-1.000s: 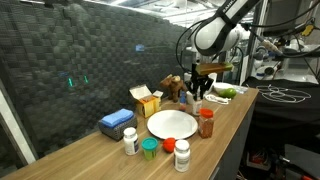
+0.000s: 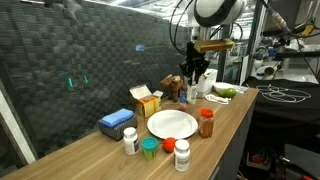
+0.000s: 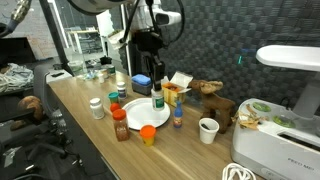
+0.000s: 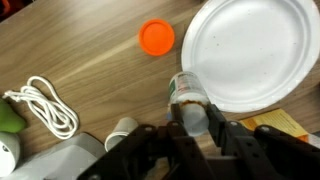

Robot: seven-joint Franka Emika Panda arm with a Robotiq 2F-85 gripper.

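A white bottle with a green band (image 3: 157, 99) is clasped upright in my gripper (image 3: 158, 84), which is shut on it. In the wrist view, the fingers close around its pale round top (image 4: 194, 119), and the body (image 4: 186, 88) points away from the camera. Exterior view 1 has the gripper (image 2: 194, 78) above the far right of the counter, with the bottle (image 2: 192, 91) below it, apparently off the surface. The white plate (image 4: 248, 50) lies beside the bottle on the wood.
An orange cup (image 3: 148, 134), a red-lidded jar (image 3: 120, 124), a blue bottle (image 3: 178, 116) and a white cup (image 3: 208, 130) stand nearby. Behind are a yellow box (image 2: 145, 101) and a brown animal figure (image 3: 219, 105). Plate middle (image 2: 172, 123) is bare.
My gripper has risen with the bottle between its fingers, higher above the counter than before. The plate, jars and boxes have stayed in place.
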